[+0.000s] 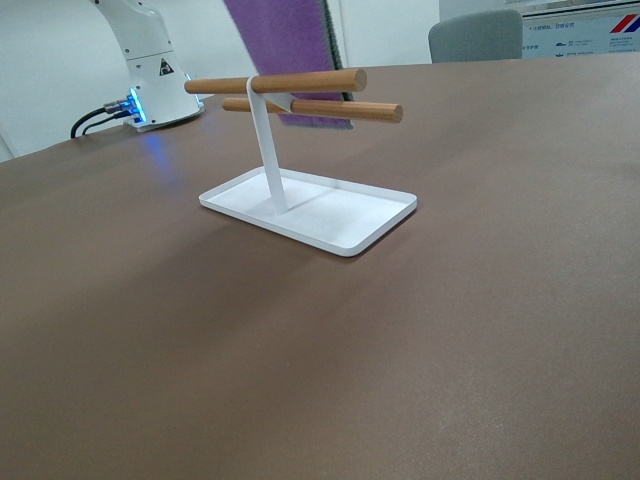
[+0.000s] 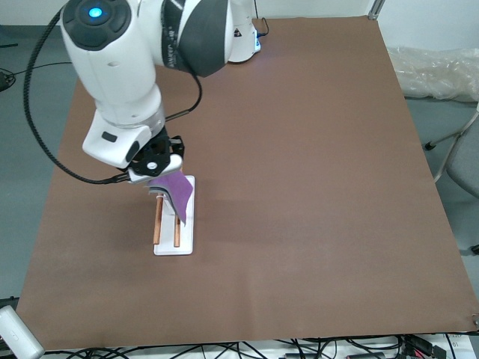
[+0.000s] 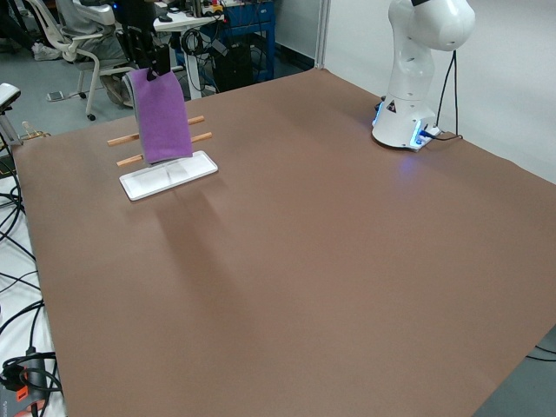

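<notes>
A purple cloth (image 3: 162, 117) with a grey edge hangs from my gripper (image 3: 149, 74), down beside the wooden bars of a small rack; in the top view the cloth (image 1: 282, 40) reaches down behind the front bar (image 1: 310, 82). The rack has two wooden rods on a white post and a white rectangular tray (image 1: 340, 215). In the left view the gripper is above the rack, its fingers mostly hidden under the wrist housing.
The brown table (image 2: 314, 187) is otherwise clear around the rack. Cables and equipment line its near edge in the left view; a grey chair (image 1: 475, 40) stands beyond it.
</notes>
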